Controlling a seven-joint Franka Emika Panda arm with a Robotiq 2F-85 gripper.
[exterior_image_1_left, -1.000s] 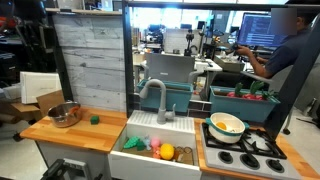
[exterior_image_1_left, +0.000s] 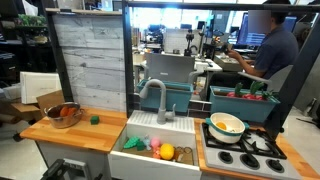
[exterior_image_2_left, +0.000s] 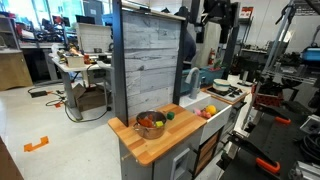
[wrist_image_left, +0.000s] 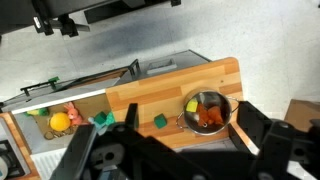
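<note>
In the wrist view my gripper is open, its two dark fingers wide apart with nothing between them. Below it, a round metal pot (wrist_image_left: 208, 112) with two handles sits on the wooden counter (wrist_image_left: 135, 95). Orange-red pieces (wrist_image_left: 214, 115) and a small yellow one (wrist_image_left: 192, 106) lie inside the pot. A small green object (wrist_image_left: 160, 121) rests on the wood beside it. Exterior view 2 has the dark arm (exterior_image_2_left: 218, 14) high above the counter at the upper right. The gripper does not show in exterior view 1.
The white sink (exterior_image_1_left: 128, 163) holds several colourful toy foods, under a grey faucet (exterior_image_1_left: 158, 95). Right of it, a pale bowl (exterior_image_1_left: 226, 127) stands on the stove (exterior_image_1_left: 245, 160). Dark frame posts (exterior_image_1_left: 128, 60) and a grey plank wall (exterior_image_1_left: 92, 60) edge the counter.
One second ago the dark gripper was at the left above the pot; it has since risen out of exterior view 1. Orange-red contents now show clearly in the pot.
</note>
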